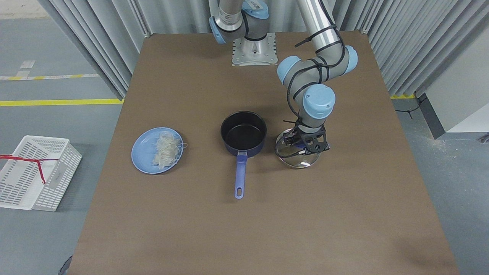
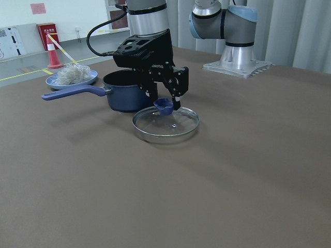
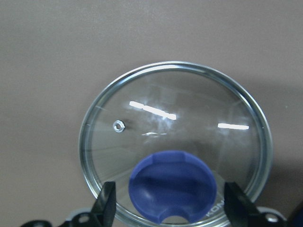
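Observation:
A glass lid [image 2: 165, 127] with a blue knob [image 3: 172, 184] lies low at the right of the dark blue saucepan [image 1: 243, 130] in the front view, apparently on the table. My gripper is over the lid, its two fingers apart on either side of the knob, with visible gaps in the wrist view. The pan is uncovered and empty, its handle [image 1: 240, 178] pointing toward the front camera.
A blue plate [image 1: 144, 150] with pale stringy noodles [image 1: 167, 149] sits left of the pan. The table [image 1: 247, 229] is otherwise clear in front and to the right. A white basket [image 1: 55, 192] is off the table at left.

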